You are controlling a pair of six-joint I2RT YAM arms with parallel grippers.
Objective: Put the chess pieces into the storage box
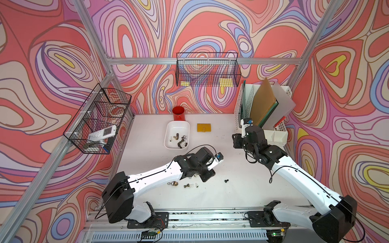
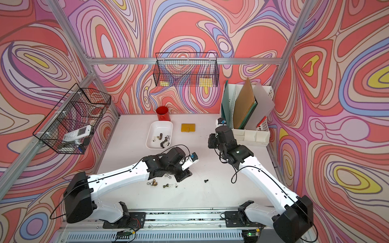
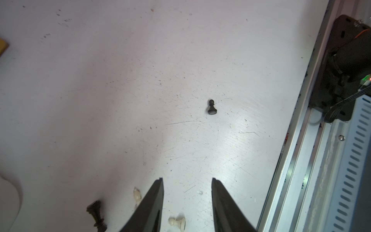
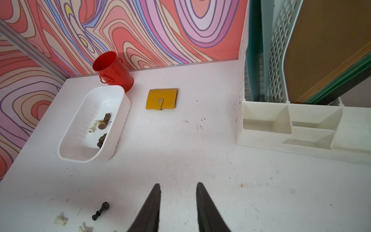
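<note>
The white storage box (image 1: 170, 143) stands at the back of the table with dark and light pieces inside. My left gripper is open, hanging low over the loose pieces at the front. Its wrist view shows a small black pawn (image 3: 211, 108), with a dark piece (image 3: 96, 212) and pale pieces (image 3: 177, 221) near the fingers. My right gripper is open with nothing between its fingers, raised over the right of the table. A black piece (image 4: 100, 210) lies below it to the left.
A red bucket (image 4: 117, 75) and yellow wallet (image 4: 161, 98) are at the back. A white rack of boards (image 4: 262, 118) fills the back right. Wire baskets (image 1: 207, 68) hang on the frame. The right front of the table is mostly clear.
</note>
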